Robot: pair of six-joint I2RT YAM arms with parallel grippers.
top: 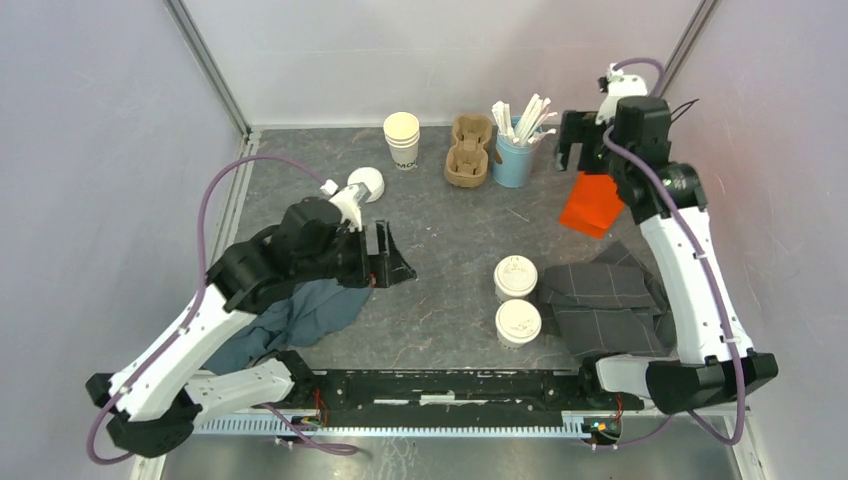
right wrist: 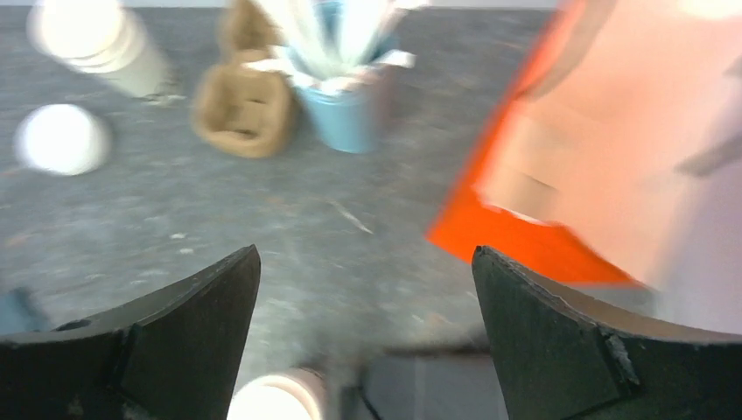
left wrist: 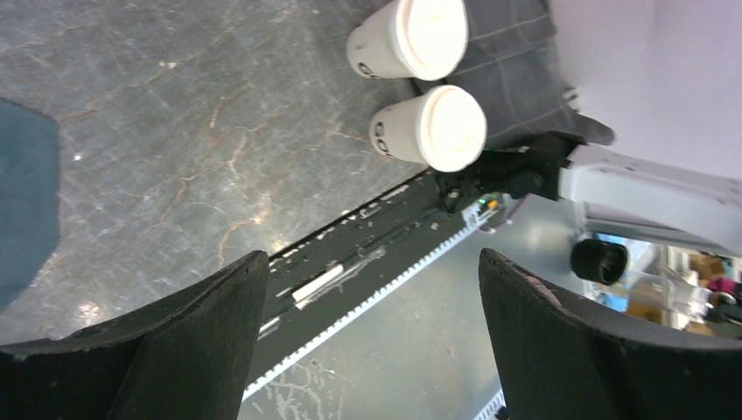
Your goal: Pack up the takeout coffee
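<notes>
Two lidded cups, the rear cup (top: 515,276) and the front cup (top: 518,323), stand upright side by side right of the table's middle. At the back lies a brown cup carrier (top: 468,150). The orange paper bag (top: 594,204), at the back right, is mostly covered by my right arm from above; its orange side (right wrist: 516,232) shows in the right wrist view. My right gripper (top: 572,140) is open, high near the bag and right of the blue holder. Over the left-middle of the table, my left gripper (top: 390,255) is open too, with nothing between its fingers.
Stacked paper cups (top: 402,140), a pile of white lids (top: 367,183) and a blue holder (top: 512,163) with white-wrapped sticks line the back. A blue cloth (top: 310,318) and a dark checked cloth (top: 607,305) flank the clear middle.
</notes>
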